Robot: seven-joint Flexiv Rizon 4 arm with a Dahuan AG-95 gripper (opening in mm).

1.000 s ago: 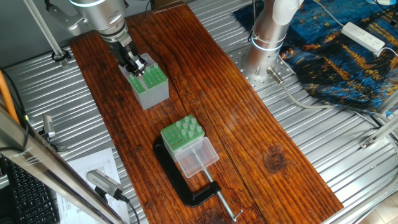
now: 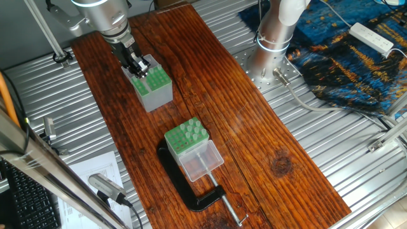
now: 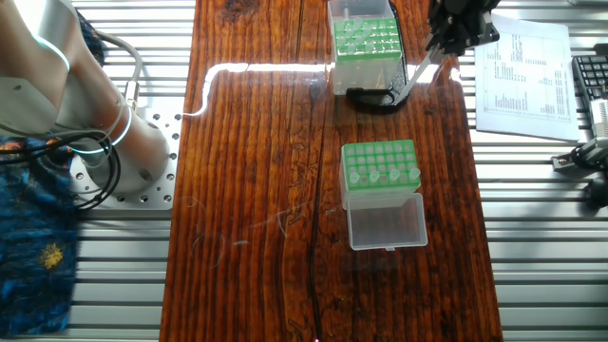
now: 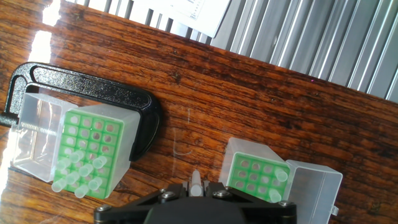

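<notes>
My gripper is shut on a slim translucent tip [image 4: 196,179]. In exterior view 2 the held tip [image 3: 416,78] slants down from the dark fingers, clear of the table edge side of the boxes. The unclamped tip box [image 2: 155,97] has a green grid top [image 4: 255,173]; the gripper overlaps it in exterior view 1. By the wrist view, the held tip is left of this box, not over its holes. The second tip box [image 4: 123,132], left in that view, carries several tips [image 4: 82,174] standing in one part of its green grid.
A black C-clamp [image 2: 186,184] curves around the second box. Both boxes have clear lids folded open, one lid [image 3: 388,223] lying towards the viewer in exterior view 2. My arm's base [image 2: 262,67] stands beyond the wooden table [image 2: 254,127]. Much of the wood is bare.
</notes>
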